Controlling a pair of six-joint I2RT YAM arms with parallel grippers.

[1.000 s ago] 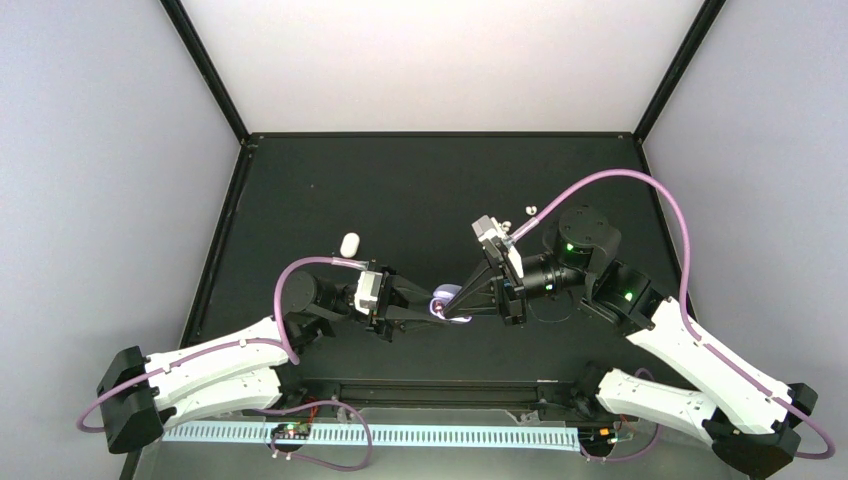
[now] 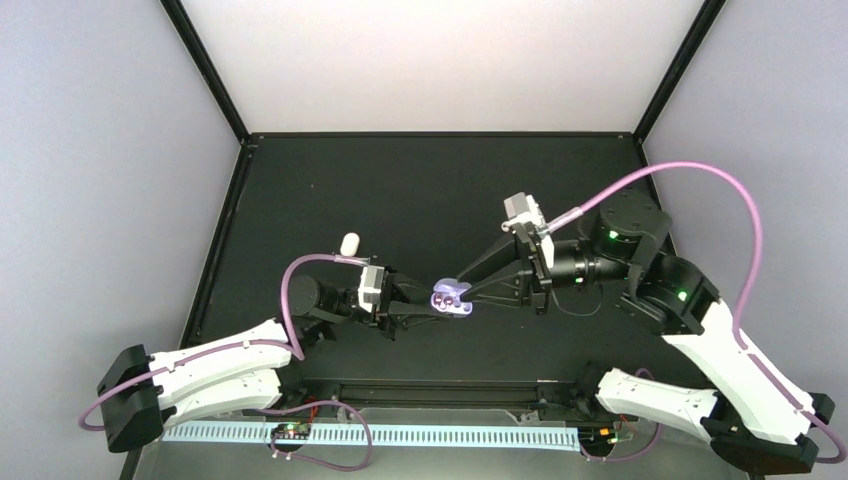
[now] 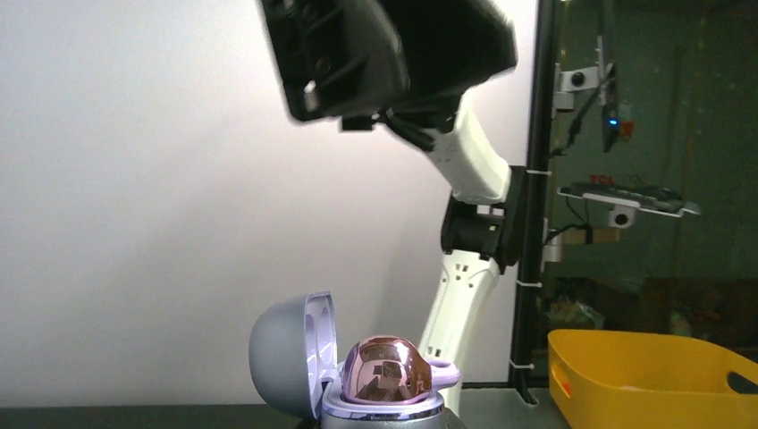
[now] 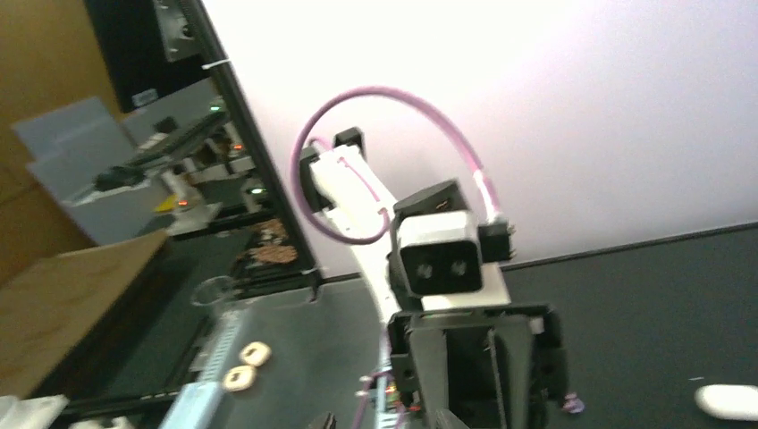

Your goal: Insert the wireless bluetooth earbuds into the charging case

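Note:
My left gripper (image 2: 428, 305) is shut on the open lilac charging case (image 2: 452, 296), its lid raised. In the left wrist view the case (image 3: 295, 353) holds a shiny pink earbud (image 3: 383, 371) sitting in it. My right gripper (image 2: 478, 285) is part open just right of the case; in the left wrist view its dark fingers hang above the case, apart from the earbud. In the right wrist view the left arm's gripper fills the lower middle, and the case is hidden.
A white oval object (image 2: 350, 244) lies on the black mat behind the left gripper. The back of the mat is clear. A yellow basket (image 3: 652, 380) stands outside in the left wrist view.
My right arm has moved right and its gripper has drawn back from over the case, uncovering more of it. The left arm holds still with the case.

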